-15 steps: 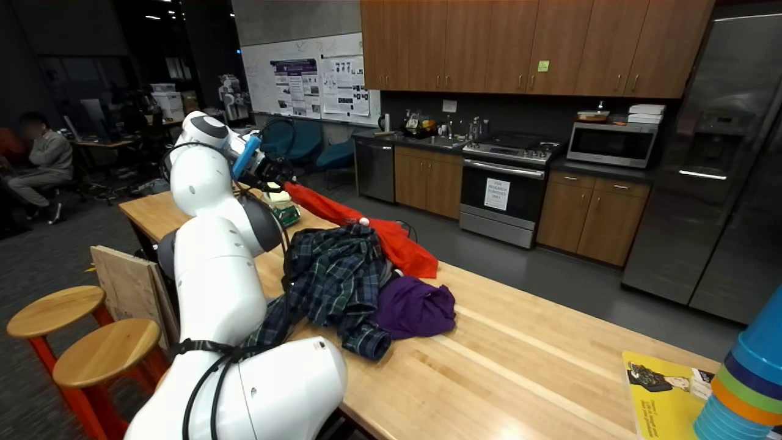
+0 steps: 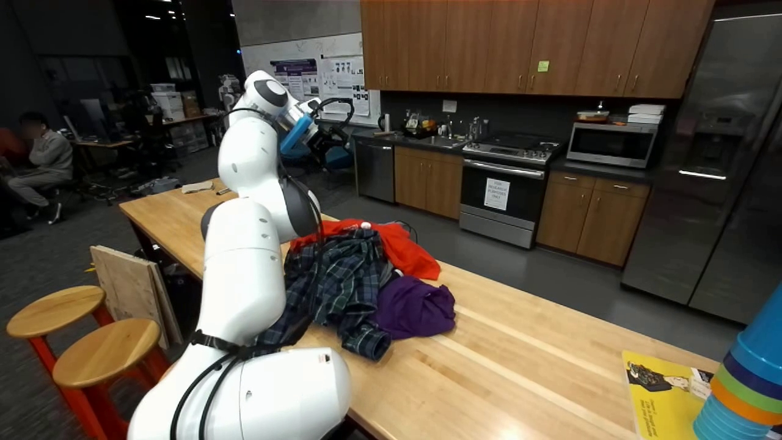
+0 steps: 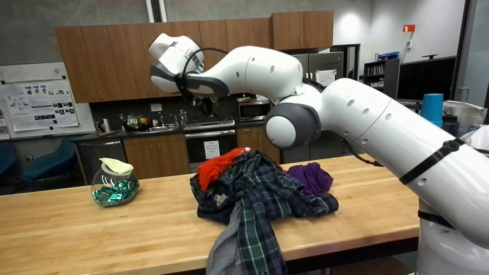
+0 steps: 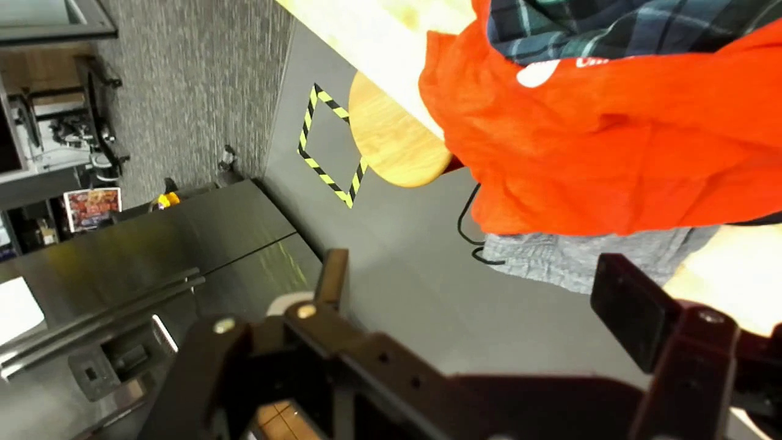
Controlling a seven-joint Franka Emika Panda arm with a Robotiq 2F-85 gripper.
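Note:
My gripper is open, its two fingers wide apart and no cloth between them. In exterior view 1 the gripper (image 2: 333, 138) hangs well above the table and the pile. A red shirt (image 4: 608, 146) with white lettering lies across the far side of the heap, under part of a dark green plaid shirt (image 3: 270, 185). Grey cloth (image 4: 579, 256) peeks out below the red in the wrist view; a grey piece (image 3: 227, 243) also hangs over the table's near edge in exterior view 2. Bunched at the pile's side is a purple garment (image 2: 416, 307).
A glass jar (image 3: 114, 188) of green packets stands on the wooden table (image 3: 160, 238), well left of the clothes. At the other end are a yellow book (image 2: 660, 396) and a blue cup stack (image 2: 748, 381). Stools (image 2: 109, 352) stand beside the table.
A second ago the red shirt stretched up from the pile to my gripper; now it lies on the heap, released. The arm has risen and moved right in exterior view 1.

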